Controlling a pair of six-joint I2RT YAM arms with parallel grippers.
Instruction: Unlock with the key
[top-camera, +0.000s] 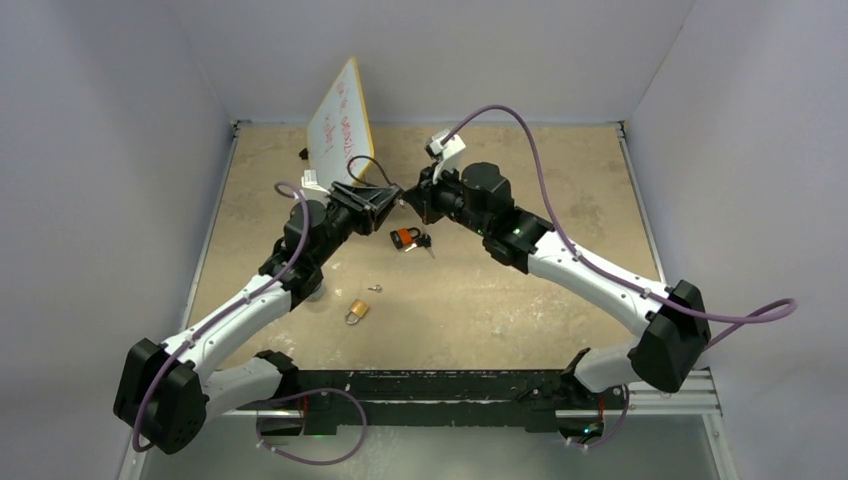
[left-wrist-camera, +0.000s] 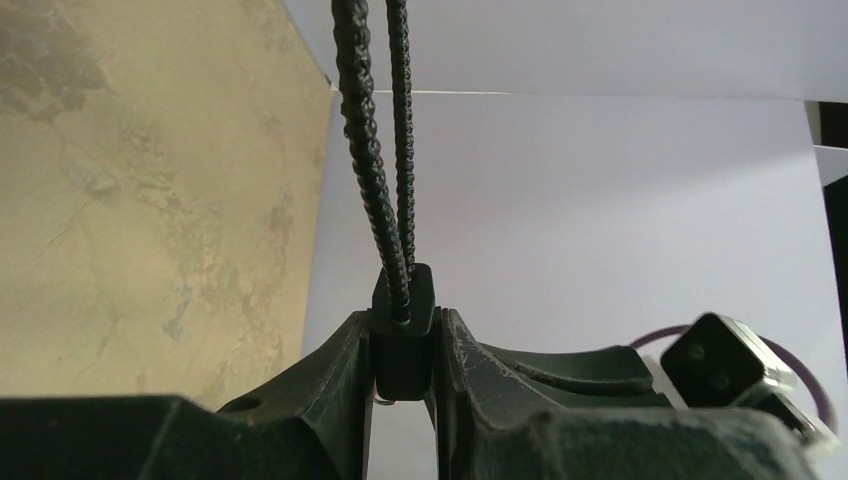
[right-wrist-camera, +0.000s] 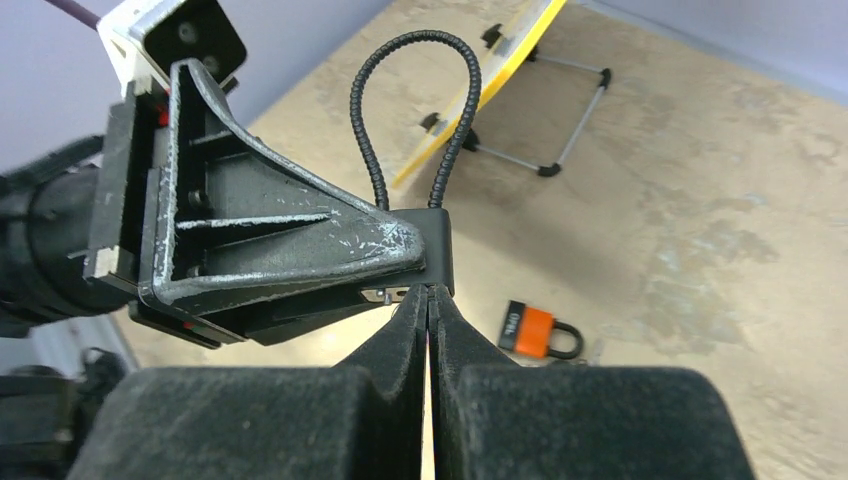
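My left gripper (top-camera: 385, 200) is shut on the black body (left-wrist-camera: 402, 355) of a lock with a long braided cable shackle (right-wrist-camera: 363, 135), held above the table at centre. In the right wrist view a small metal fitting (right-wrist-camera: 385, 295) shows on that body's lower face. My right gripper is shut, its fingertips at that face; whether a key sits between them is hidden. Below lie a black-and-orange padlock (top-camera: 405, 237), dark keys (top-camera: 426, 241), a small key (top-camera: 375, 288) and a brass padlock (top-camera: 357, 311).
A whiteboard (top-camera: 336, 125) with a yellow edge stands at the back left. Grey walls enclose the tan table (top-camera: 540, 310), whose right and front areas are largely clear.
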